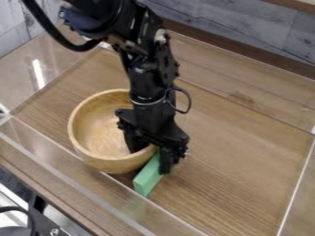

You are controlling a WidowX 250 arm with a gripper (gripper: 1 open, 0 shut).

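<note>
My black gripper (154, 143) is low over the right rim of a round tan bowl (96, 124). A green block (149, 178) lies on the wooden table just outside the bowl, directly below the gripper, its upper end hidden by the fingers. I cannot tell whether the fingers are open or shut, or whether they touch the block or the rim.
The table (234, 175) is clear to the right and behind. A clear edge strip runs along the near left side, close to the bowl and block. Grey wood-look walls (246, 37) stand at the back.
</note>
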